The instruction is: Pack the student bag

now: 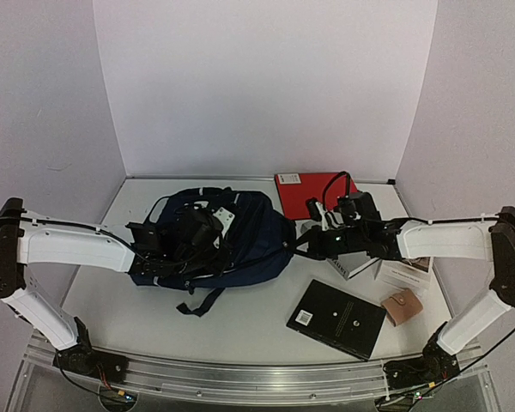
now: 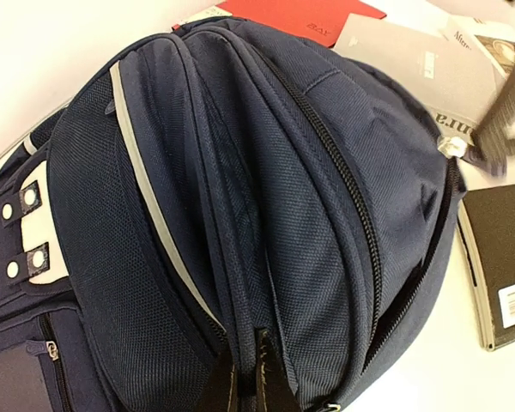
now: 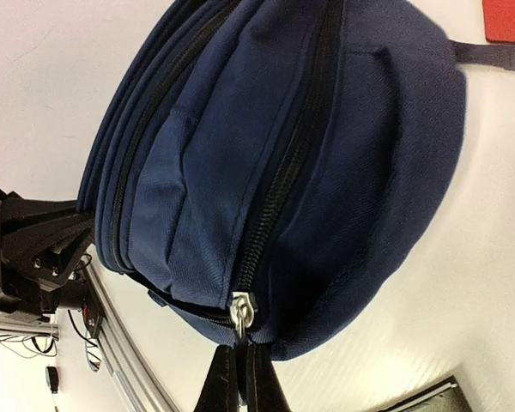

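The navy backpack (image 1: 257,215) lies on the left and middle of the table, its long zipper (image 3: 279,189) running part open along the side. My right gripper is shut on the metal zipper pull (image 3: 242,311) at the bag's right end. In the left wrist view, my left gripper is shut on a fold of the bag's navy fabric (image 2: 240,292). A black notebook (image 1: 336,318) lies flat in front of the right arm. The red folder (image 1: 318,197) sits at the back, and a grey book (image 2: 412,73) is partly covered by the right arm from above.
A brown wallet (image 1: 402,306) rests right of the notebook. Close by, a pale printed booklet (image 1: 408,272) is partly under the right arm. A loose bag strap (image 1: 202,303) trails toward the front. The front left of the table is clear.
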